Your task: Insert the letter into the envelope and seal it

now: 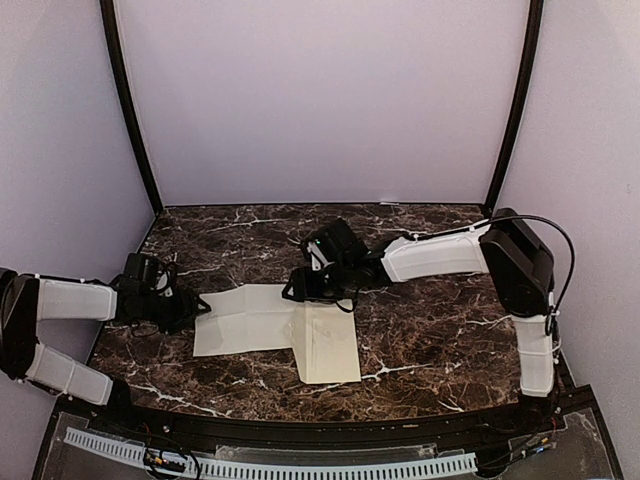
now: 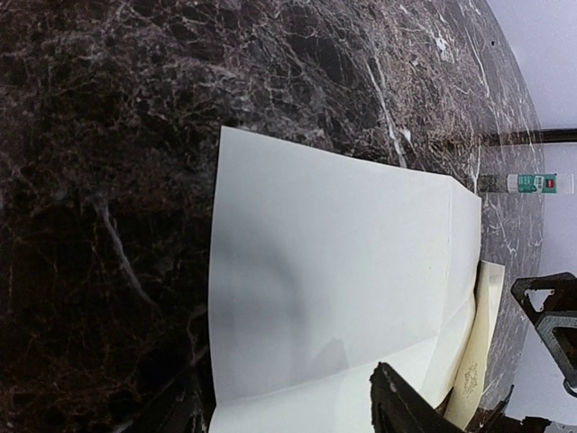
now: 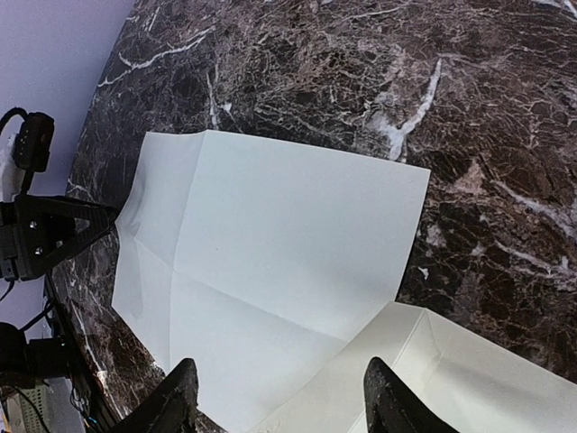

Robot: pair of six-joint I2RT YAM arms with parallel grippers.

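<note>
The white creased letter [image 1: 240, 325] lies unfolded on the left of the table, its right edge meeting the cream envelope [image 1: 332, 350]. In the right wrist view the envelope's raised flap [image 3: 356, 370] covers part of the letter [image 3: 288, 216]. My left gripper [image 1: 203, 306] is at the letter's upper left edge; in the left wrist view its fingers [image 2: 388, 397] stand apart above the sheet [image 2: 325, 262]. My right gripper [image 1: 290, 294] hovers over the upper edge where letter and envelope meet, open, with nothing between its fingers.
A glue stick [image 2: 536, 184] with a green label appears in the left wrist view; the right arm hides it from above. The dark marble table [image 1: 440, 350] is bare on the right and in front. My right arm [image 1: 430, 257] reaches across the table's back half.
</note>
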